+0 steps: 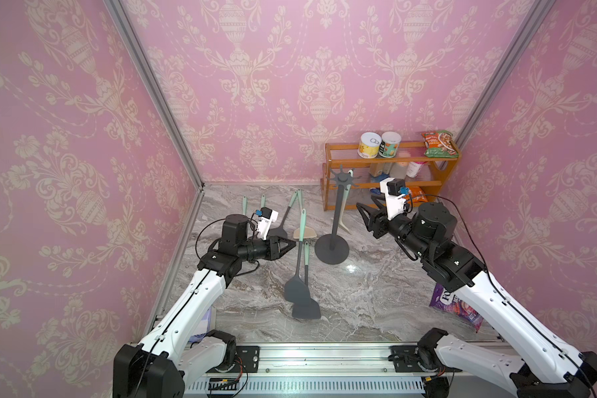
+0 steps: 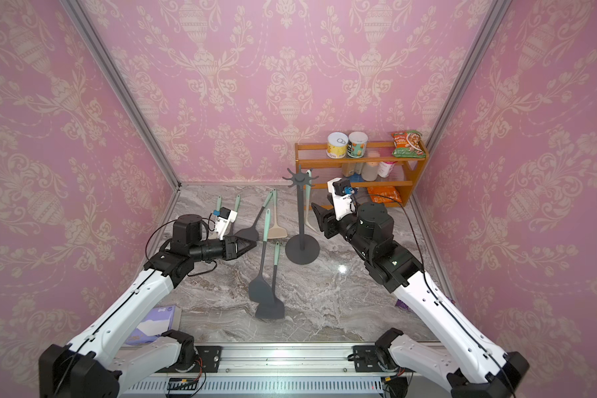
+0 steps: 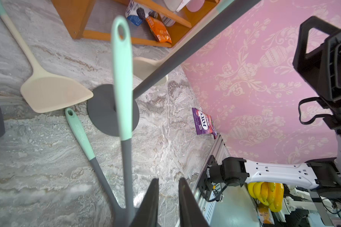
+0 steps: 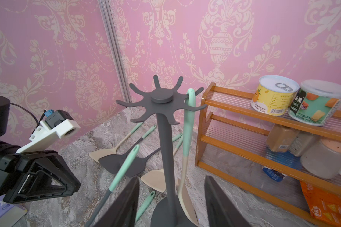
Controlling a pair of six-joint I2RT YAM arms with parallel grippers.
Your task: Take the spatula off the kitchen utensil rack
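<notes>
On the grey utensil rack (image 4: 165, 147), a pale spatula (image 4: 188, 124) with a green handle hangs from a hook on the right side. Facing the rack from a short distance, my right gripper is open, with no object held between its fingers. A grey turner (image 3: 121, 83) with a green handle is tilted above the table, slightly blurred in the left wrist view. Near its shaft is my left gripper, its fingertips a small gap apart. The shaft appears beside the fingers in the right wrist view; whether they touch it is unclear.
Several other utensils lie on the marble table, including a beige turner (image 3: 55, 90) and a grey turner (image 1: 306, 308). Behind and right of the rack stands a wooden shelf (image 4: 235, 145) with cans. A purple bag (image 1: 454, 303) lies at the front right.
</notes>
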